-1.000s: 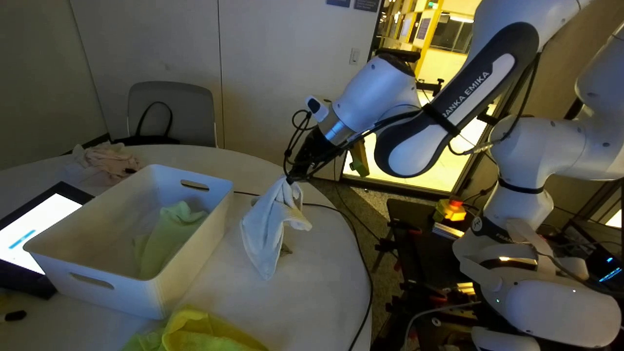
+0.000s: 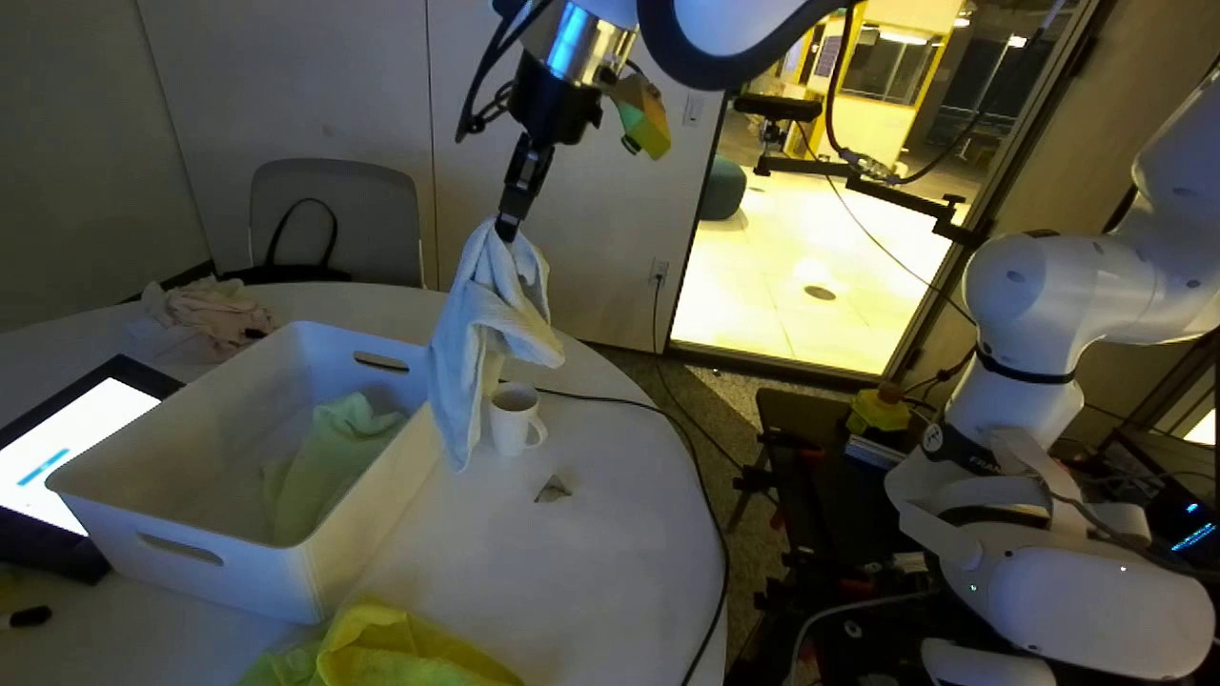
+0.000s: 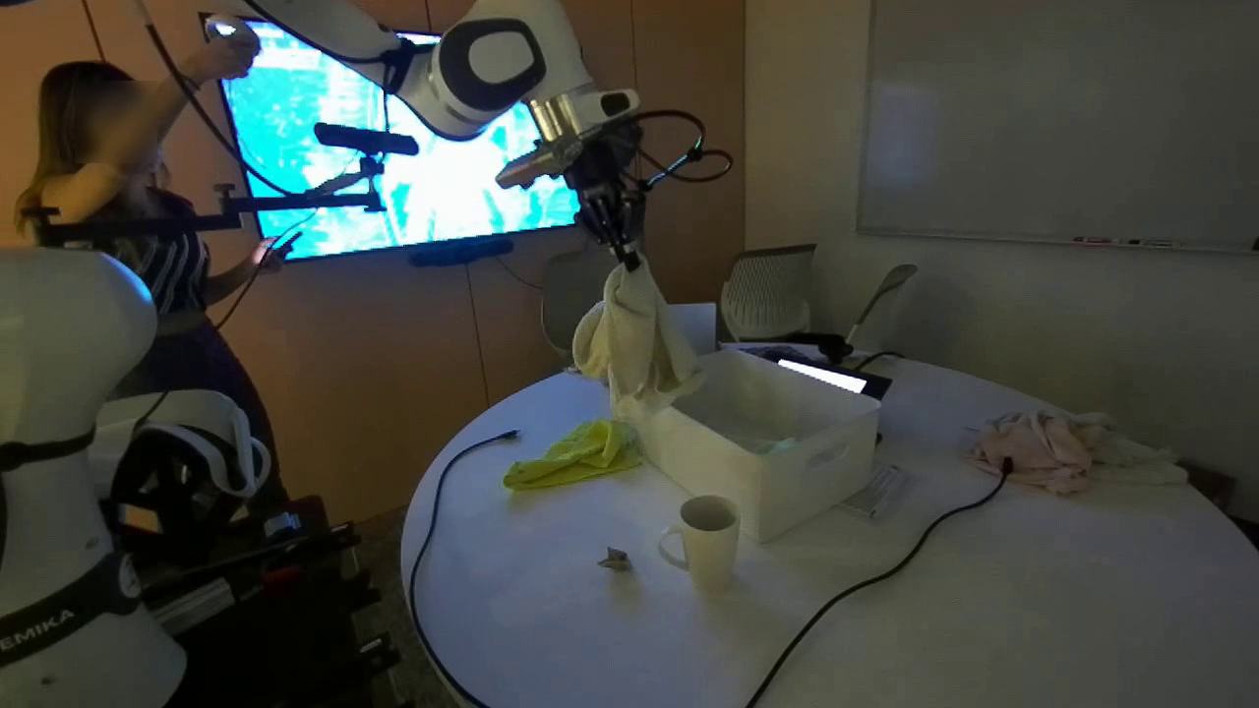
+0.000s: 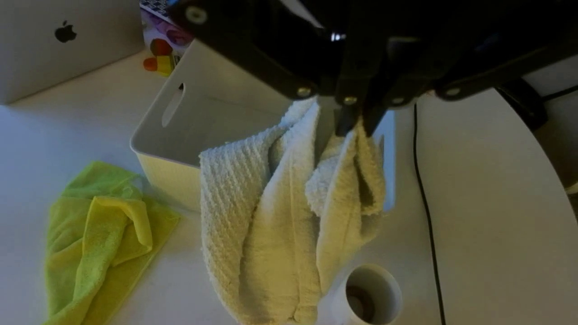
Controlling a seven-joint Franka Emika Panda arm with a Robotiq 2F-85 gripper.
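Note:
A white towel (image 2: pixel 486 326) hangs in loose folds from my gripper (image 2: pixel 506 229), which is shut on its top. In exterior view 2 the towel (image 3: pixel 637 336) hangs in front of the far end of the white bin (image 3: pixel 738 472). From the wrist, the towel (image 4: pixel 282 216) covers part of the bin's near wall, and the fingertips (image 4: pixel 347 122) pinch a fold of it. Inside the bin (image 2: pixel 229 572) lies a pale green cloth (image 2: pixel 332 457). A yellow-green cloth (image 4: pixel 103 238) rests on the table outside the bin.
A white mug (image 2: pixel 514 421) stands close to the bin, just under the towel. Near it lies a small scrap (image 3: pixel 615 560). A black cable (image 3: pixel 885 578) crosses the table. Pinkish cloths (image 3: pixel 1039 448) are heaped at one side. A person (image 3: pixel 153 236) stands behind the arm.
The gripper has risen and moved left toward the bin with the towel in it. The mug, hidden behind the towel before, now shows. The bin and other cloths have stayed put.

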